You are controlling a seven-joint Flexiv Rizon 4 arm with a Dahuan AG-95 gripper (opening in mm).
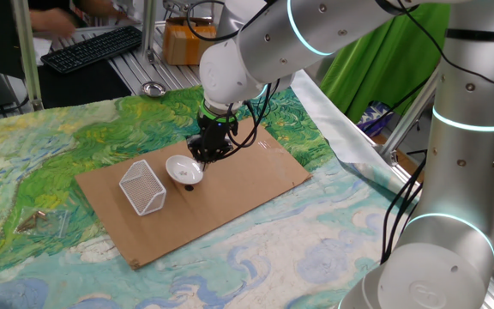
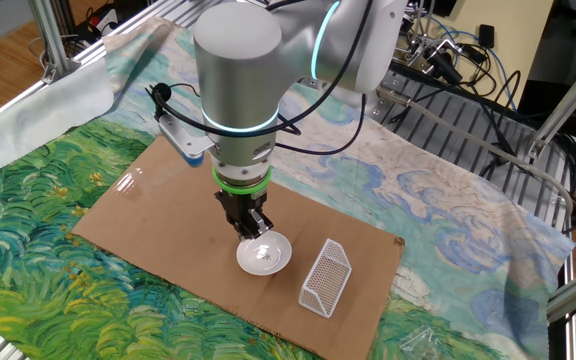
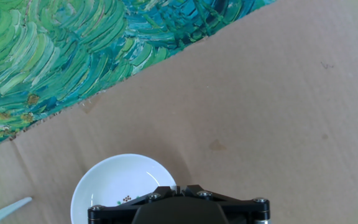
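A small white bowl [image 1: 184, 170] with a printed pattern inside is beside the white mesh basket [image 1: 142, 187]. My gripper has its fingertips closed together at the bowl's rim, and looks shut on it. In exterior view 2 the gripper [image 2: 257, 233] comes down over the near-arm edge of the bowl [image 2: 265, 254]. Seen from exterior view 1, the bowl looks tilted, with a dark patch below it; whether it is clear of the board is hard to tell. The wrist view cuts off the lower part of the bowl [image 3: 120, 180].
The brown cardboard [image 1: 221, 202] lies on a painted cloth and is bare right of the gripper. The mesh basket [image 2: 326, 279] stands close to the bowl. A clear bag [image 1: 43, 222] lies on the cloth at left; a metal bowl [image 1: 153, 88] sits on the far rail.
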